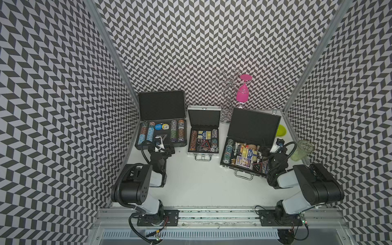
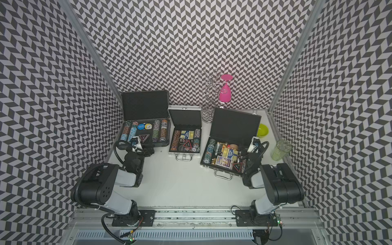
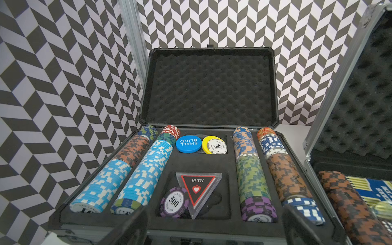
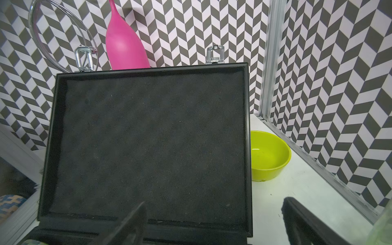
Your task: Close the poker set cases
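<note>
Three poker cases stand open with lids upright: a black left case point(image 1: 162, 104) holding chip stacks, a silver middle case point(image 1: 204, 116) with chips and cards, and a larger right case point(image 1: 253, 124) full of chips and cards. My left gripper is open at the front of the left case, empty, facing its raised lid point(image 3: 208, 87). My right gripper is open over the right case, facing that lid's foam lining point(image 4: 151, 143), with nothing between its fingers.
A metal glass rack with a pink goblet point(image 1: 242, 93) stands behind the right case. A lime bowl point(image 4: 269, 157) and pale green glass point(image 2: 281, 150) sit at the right edge. The table's front middle point(image 1: 196, 183) is clear.
</note>
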